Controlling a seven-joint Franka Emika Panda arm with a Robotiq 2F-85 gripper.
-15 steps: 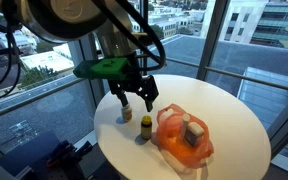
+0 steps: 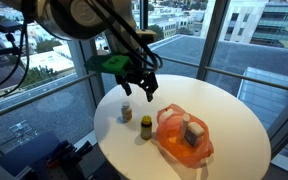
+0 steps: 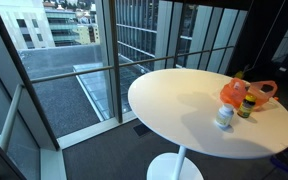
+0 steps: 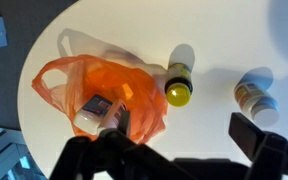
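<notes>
High above the round white table, my gripper stands open with nothing between its fingers; in the wrist view the two dark fingers are wide apart. Below it stands a small dark bottle with a yellow cap, seen from above as a yellow-topped bottle. A white bottle with a label stands apart from it, near the right finger in the wrist view. An orange plastic bag lies spread on the table, with a pale box in it.
The white table is bare over most of its top, with its rim close to the bottles on one side. Tall windows surround it. A dark chair or stand is at the lower left in exterior view 1.
My gripper has risen a little and shifted slightly right in exterior view 1, farther from the yellow-capped bottle. The bottles and bag have not moved.
</notes>
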